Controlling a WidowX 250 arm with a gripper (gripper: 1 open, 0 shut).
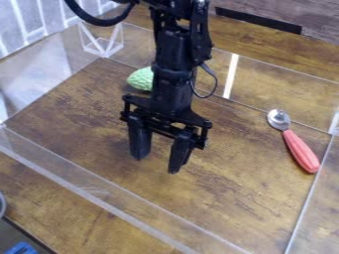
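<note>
My black gripper [161, 145] hangs over the middle of the wooden board, its two fingers spread apart with nothing between them. A pale green object [139, 79] lies behind the arm on the left, partly hidden by it. A spoon with a red handle [298, 149] lies on the right side of the board.
Clear plastic walls [79, 203] border the work area. The wooden board is bare in front of and around the gripper. Part of a blue object [19, 248] shows at the bottom left corner, outside the wall.
</note>
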